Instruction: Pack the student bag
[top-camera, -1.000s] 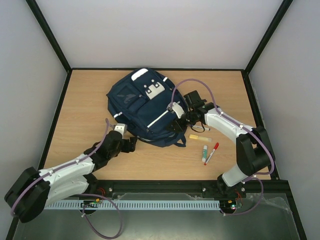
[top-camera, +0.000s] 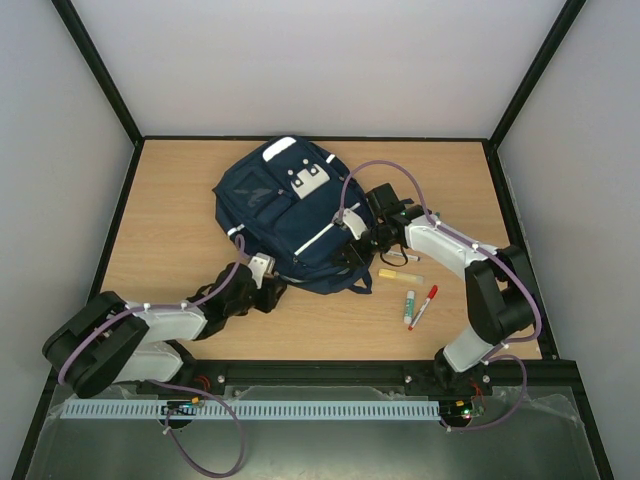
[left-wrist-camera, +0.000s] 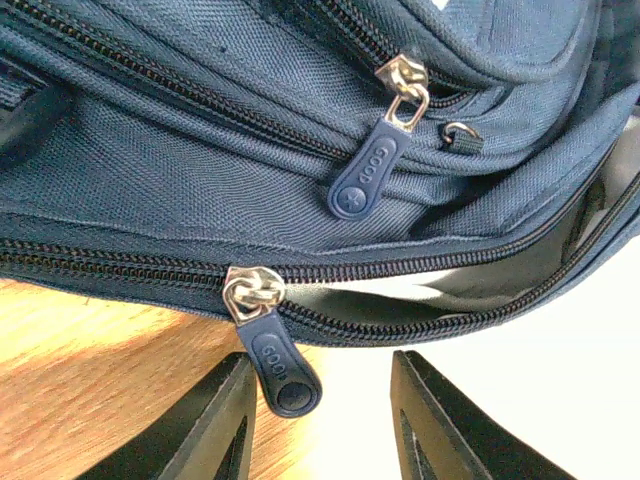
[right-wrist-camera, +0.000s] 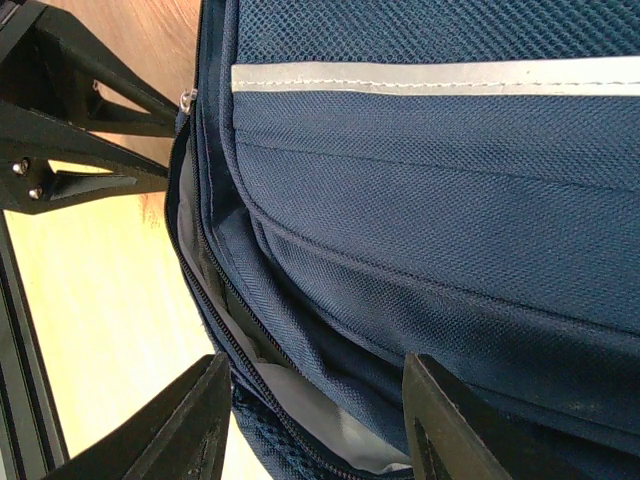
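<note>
The navy student bag (top-camera: 290, 205) lies on the table, its main zipper partly undone along the near edge, where pale lining (right-wrist-camera: 330, 415) shows in the gap. In the left wrist view, the main zipper's pull (left-wrist-camera: 285, 375) hangs between the fingers of my left gripper, closer to the left finger; the fingers are apart and not clamped on it. A second pull (left-wrist-camera: 370, 170) hangs from an upper pocket. My right gripper is open over the unzipped edge, with bag cloth and the opening between its fingers; contact cannot be judged.
Right of the bag lie a glue stick (top-camera: 409, 306), a red marker (top-camera: 423, 306) and a yellow item (top-camera: 400, 275). A whitish item (top-camera: 403, 256) is partly covered by the right arm. Bare table (top-camera: 160, 220) extends on the left.
My left gripper has moved right along the bag's near edge. The right arm has barely moved; the bag looks unmoved.
</note>
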